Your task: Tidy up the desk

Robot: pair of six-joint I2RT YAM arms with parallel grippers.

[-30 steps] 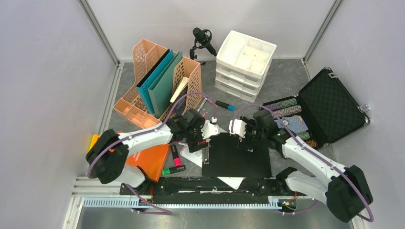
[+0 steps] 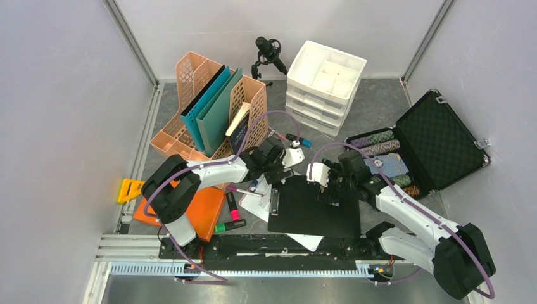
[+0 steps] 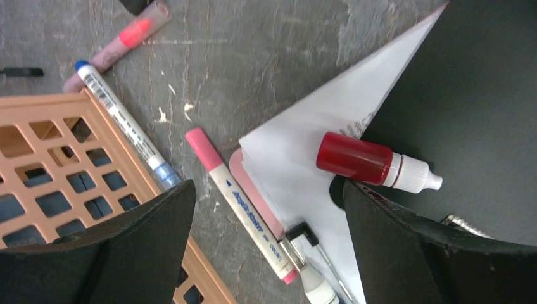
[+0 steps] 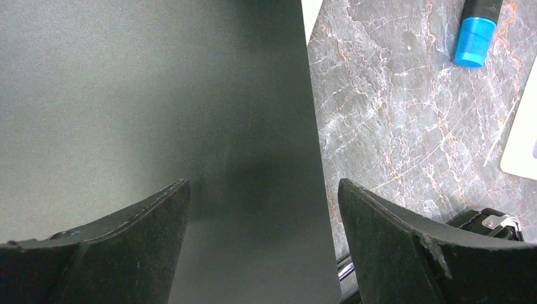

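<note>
A black clipboard (image 2: 316, 212) lies flat on the desk over white paper (image 3: 329, 164). In the left wrist view, my left gripper is open above the desk, nothing held. A small red bottle with a white cap (image 3: 361, 158) appears just past its right fingertip, at the clipboard's edge. Below the open fingers run a pink-capped marker (image 3: 240, 206) and a thin silver rod with a bent black end. A blue-capped marker (image 3: 123, 120) rests against a peach organizer. My right gripper, open and empty, is over the clipboard's edge.
The peach organizer (image 2: 256, 95) with folders stands at back left, a white drawer unit (image 2: 323, 76) at the back. An open black case (image 2: 437, 145) sits right. Several markers, including a green-tipped one (image 2: 230, 225), lie near an orange folder (image 2: 206, 212).
My left arm has shifted right and slightly toward the back, bringing its gripper to the clipboard's upper left. The right arm has barely moved.
</note>
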